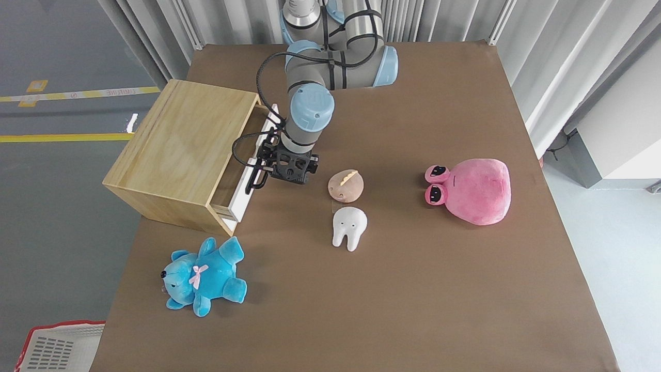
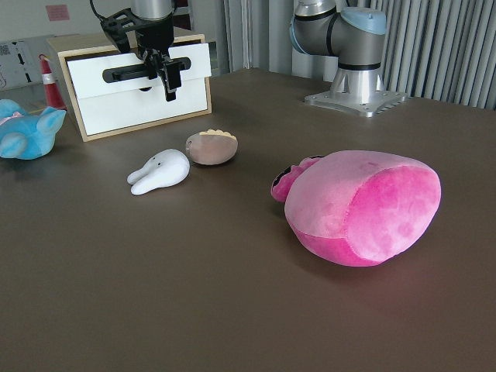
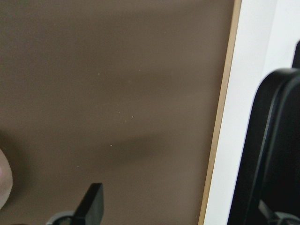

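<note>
A wooden cabinet (image 1: pixel 173 142) stands at the table's left, its white-fronted top drawer (image 1: pixel 240 204) pulled partly out. My gripper (image 1: pixel 260 173) is at that drawer's front, near its handle; in the left view it hangs against the white front (image 2: pixel 124 108). In the wrist view the drawer's black handle lies close along the white panel (image 3: pixel 234 150) at right. Whether the fingers are open or shut on the handle I cannot tell.
A blue bear (image 1: pixel 210 276) lies below the cabinet. A beige plush (image 1: pixel 345 189) and white plush (image 1: pixel 349 223) sit mid-table, a pink plush (image 1: pixel 477 192) at right. The near table is clear.
</note>
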